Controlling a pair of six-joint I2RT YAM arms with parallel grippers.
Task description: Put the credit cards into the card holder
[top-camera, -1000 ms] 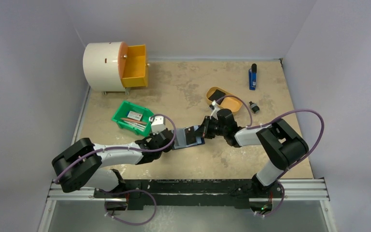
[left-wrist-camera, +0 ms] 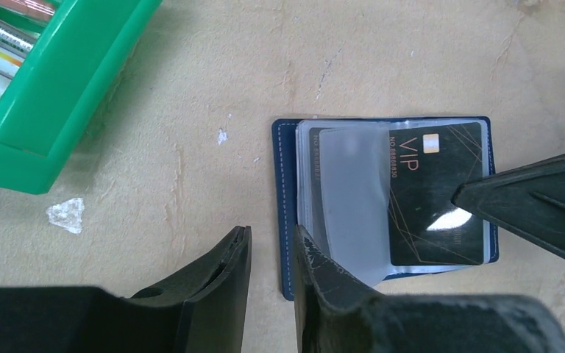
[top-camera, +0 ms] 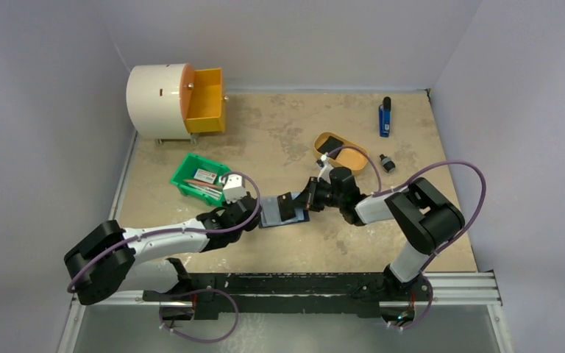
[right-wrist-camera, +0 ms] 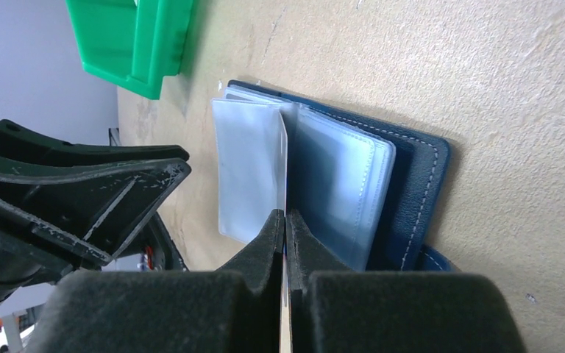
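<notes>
The card holder, a dark blue cover (left-wrist-camera: 285,198) with clear sleeves (left-wrist-camera: 353,191), lies open on the table. A black VIP card (left-wrist-camera: 438,195) is seen at its right side in the left wrist view, its left edge against a sleeve. My right gripper is shut on that card, which appears edge-on as a thin strip between the fingertips. Whether the card's edge is inside the sleeve cannot be told. Another dark card (left-wrist-camera: 316,176) shows through the sleeves at the left. My left gripper is part open by the holder's left edge, nothing between its fingers.
Close to the left gripper stands a green bin (top-camera: 204,179) with pens and other items. An orange tray (top-camera: 349,158) holding a dark item (top-camera: 330,145) is farther back. A yellow drawer (top-camera: 206,103) juts from a white cabinet (top-camera: 157,101). Bare table lies between.
My left gripper has shifted left, slightly away from the holder. The holder and black card have moved a little to the left, with the right gripper moving only slightly.
</notes>
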